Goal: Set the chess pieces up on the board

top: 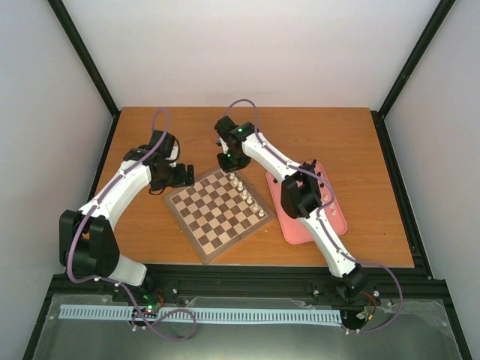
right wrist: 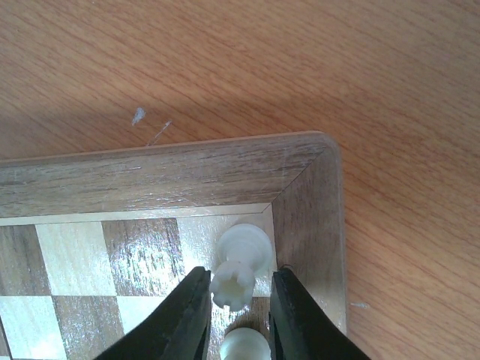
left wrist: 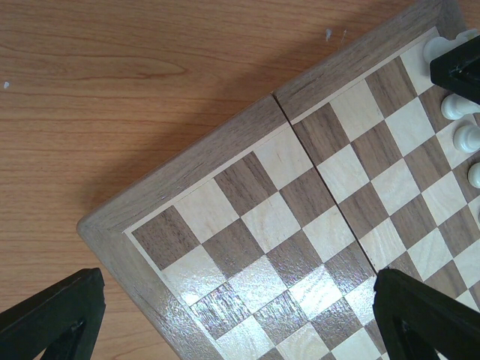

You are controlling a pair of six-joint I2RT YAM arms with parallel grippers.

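A white rook point(right wrist: 244, 251) stands upright on the light corner square of the chess board point(top: 196, 232). My right gripper is parted around the rook's crown, with a gap showing beside its fingers point(right wrist: 196, 304). Just in front of it, on the neighbouring dark square, is another white piece point(right wrist: 245, 345), partly cut off. Several white pieces point(top: 244, 195) line the board's right edge in the top view. Over the board's far left corner, my left gripper is wide open and empty.
A pink tray point(top: 296, 231) to the right of the board holds more pieces, partly hidden under the right arm. Most of the board's squares are bare. Table point(top: 330, 135) behind the tray is clear.
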